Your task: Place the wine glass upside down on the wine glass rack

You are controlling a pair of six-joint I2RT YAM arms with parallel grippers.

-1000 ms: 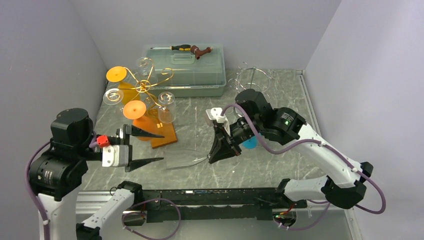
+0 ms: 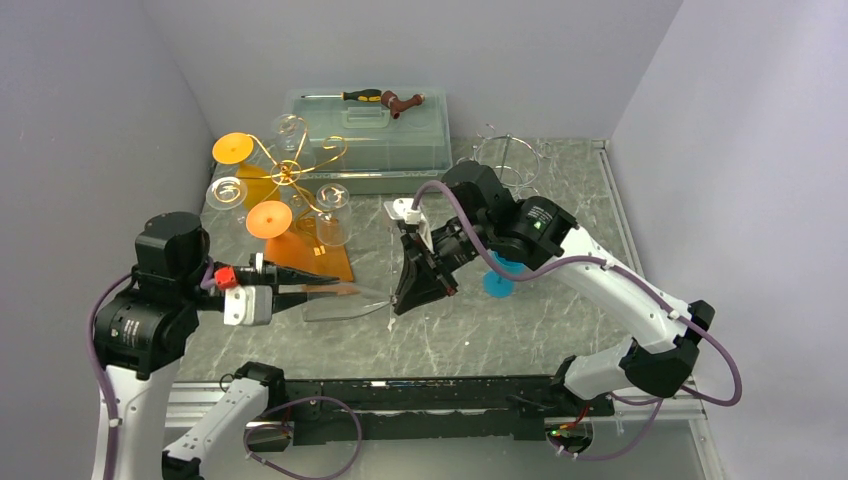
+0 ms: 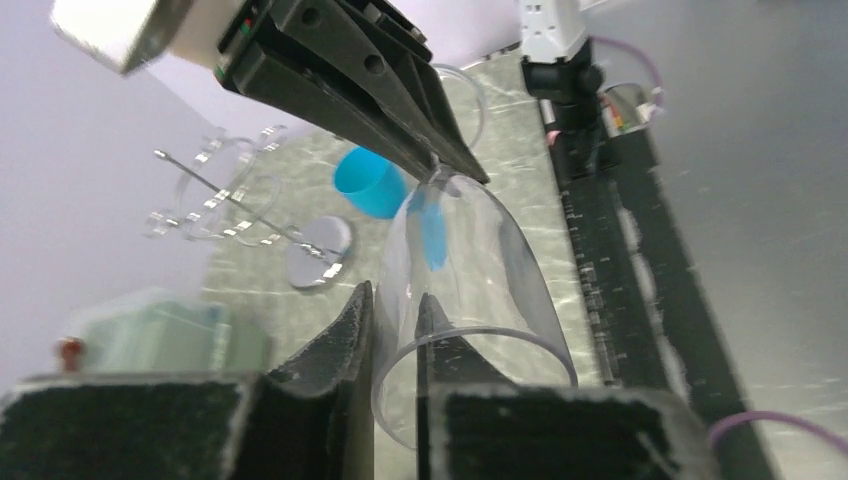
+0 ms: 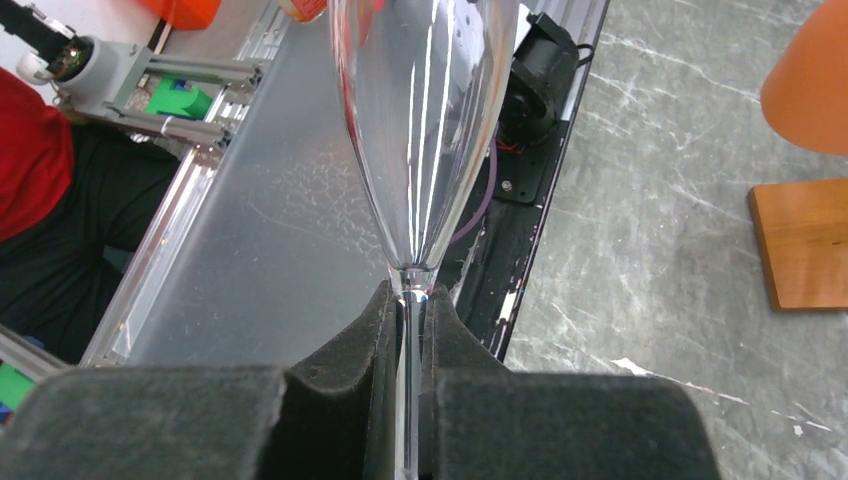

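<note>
The clear wine glass (image 2: 350, 304) lies nearly level between my two arms, its bowl toward the left. My right gripper (image 2: 396, 306) is shut on its stem (image 4: 407, 330), just below the bowl. From the left side, my left gripper (image 2: 322, 288) is shut on the bowl, near the rim (image 3: 480, 331). The foot is hard to make out. Behind my left gripper stands the gold wine glass rack (image 2: 286, 172), with several clear and orange glasses hanging upside down on it.
An orange-brown board (image 2: 325, 262) lies at the rack's front. A green toolbox (image 2: 370, 150) stands behind, with a screwdriver (image 2: 362, 96) on top. A silver rack (image 2: 508, 160) is at back right, a blue cup (image 3: 368, 182) beneath my right arm. The front middle counter is clear.
The right gripper has carried the glass leftward. The left gripper has come right, its fingers going from wide open to closed on the bowl.
</note>
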